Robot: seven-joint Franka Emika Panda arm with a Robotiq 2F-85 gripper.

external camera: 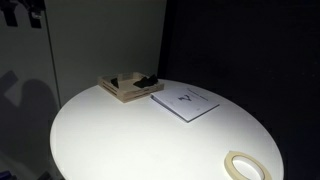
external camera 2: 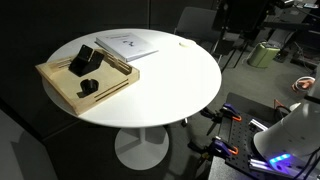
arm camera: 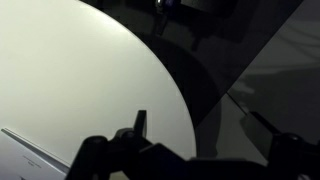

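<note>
High at the left edge of exterior view 1, above the floor beside the table, hangs my gripper (external camera: pixel 22 17), its two dark fingers apart. In the wrist view the fingers (arm camera: pixel 140 124) also stand wide, with nothing between them; the table's curved edge passes beyond. A light wooden tray (external camera 2: pixel 96 101) rests on the white round table (external camera 2: pixel 180 85), holding a black angular object (external camera 2: pixel 86 61) and a small black round object (external camera 2: pixel 89 87). Beside the tray lies a white binder or booklet (external camera: pixel 185 101) with dark print. A tan tape roll (external camera: pixel 247 166) lies flat near the table's edge.
Much of the tabletop between the tray, binder and tape roll is bare. The robot's white arm (external camera 2: pixel 290 138) and its cabled base stand off the table at the right of exterior view 2. A dark chair (external camera 2: pixel 184 16) is behind the table.
</note>
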